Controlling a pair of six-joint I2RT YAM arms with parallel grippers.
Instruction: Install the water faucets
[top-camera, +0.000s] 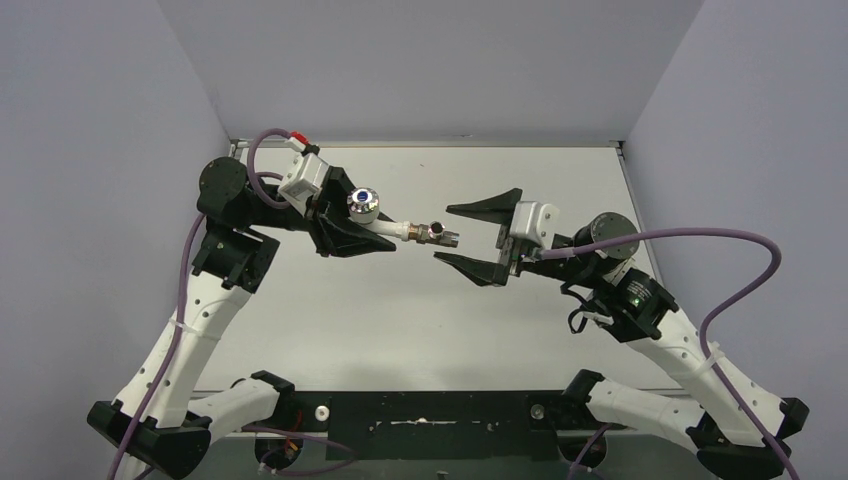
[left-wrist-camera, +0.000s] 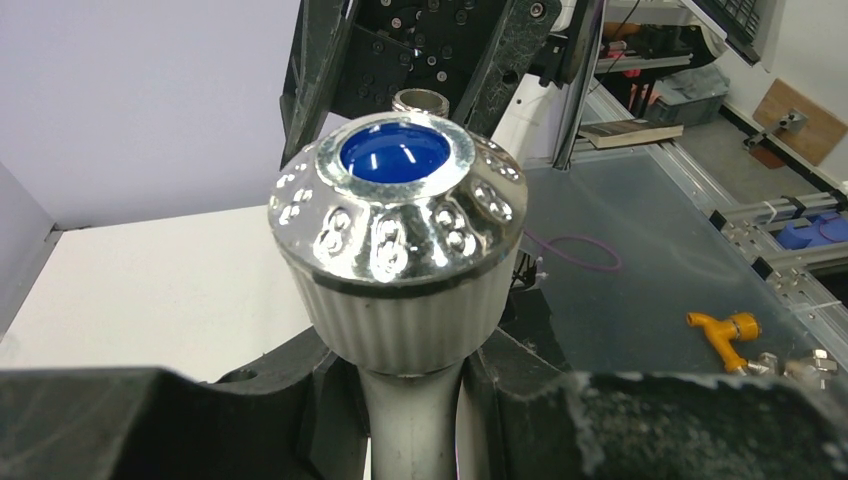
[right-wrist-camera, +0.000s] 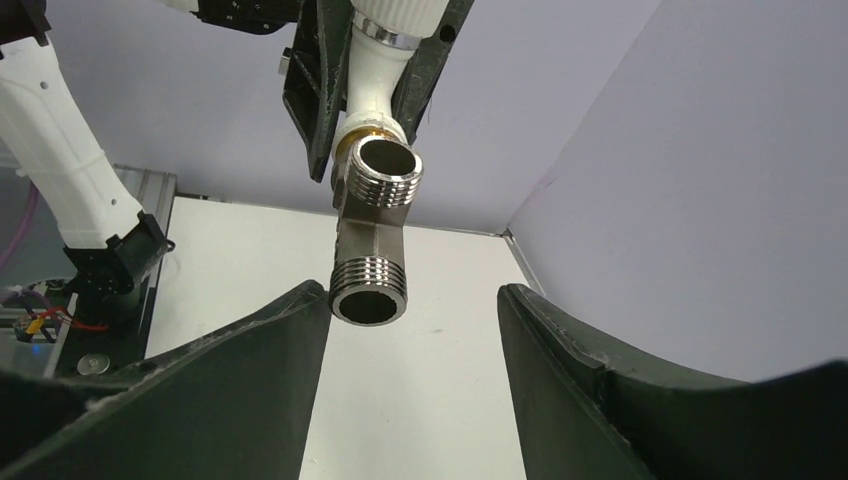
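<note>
A white faucet body with a chrome, blue-capped handle (left-wrist-camera: 397, 235) is held in my left gripper (top-camera: 372, 225), shut on it in mid-air. A metal threaded valve fitting (right-wrist-camera: 372, 235) sits at the faucet's right end, with two threaded openings visible in the right wrist view. My right gripper (top-camera: 440, 231) stands open around the fitting's end, its fingers apart on either side with nothing gripped.
The white board (top-camera: 420, 320) below is clear. Grey walls (top-camera: 740, 200) bound both sides. In the left wrist view, an orange fitting (left-wrist-camera: 725, 335) and metal parts lie on a grey surface at the right.
</note>
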